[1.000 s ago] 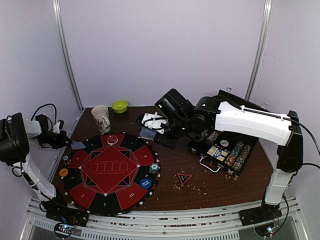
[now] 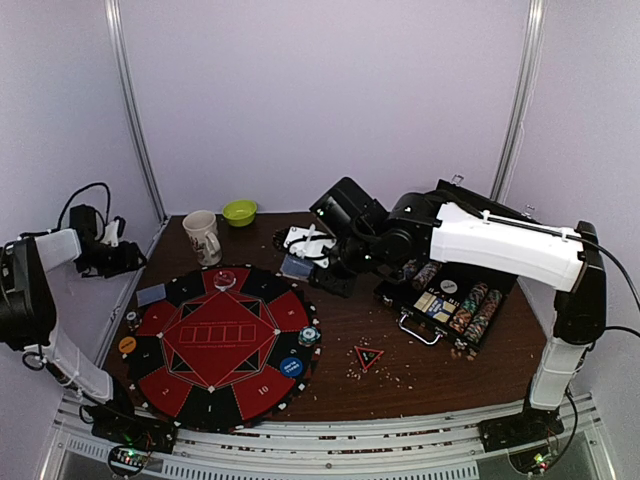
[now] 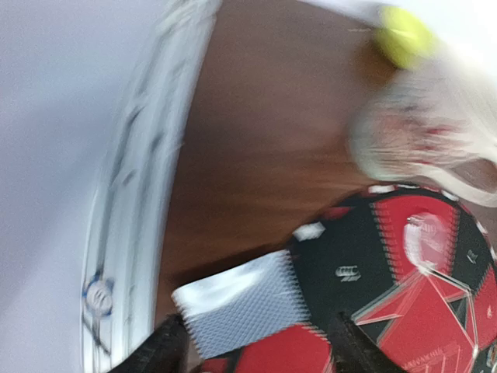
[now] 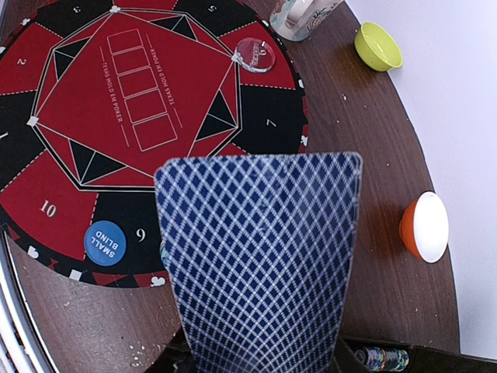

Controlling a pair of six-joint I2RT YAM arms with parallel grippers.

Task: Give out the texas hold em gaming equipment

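Observation:
A playing card (image 3: 241,299) with a pale blue back lies flat across the left edge of the red and black poker mat (image 2: 217,335). Above it, my left gripper is open, its fingertips apart and nothing held between them. My right gripper is shut on blue-and-white lattice-backed cards (image 4: 260,256), lifted beyond the mat's right side; how many cards it holds cannot be told. A blue small blind disc (image 2: 291,367) and a clear disc (image 2: 224,280) rest on the mat.
A mug (image 2: 203,238) and a green bowl (image 2: 240,212) stand behind the mat. The orange bowl (image 4: 425,227) is mostly hidden from above by the right gripper. An open chip case (image 2: 450,300) and a red triangle (image 2: 367,358) are at the right.
The left gripper has let go of the card and risen away to the upper left. The card, tilted at its fingers earlier, now lies flat. The right arm has stayed still.

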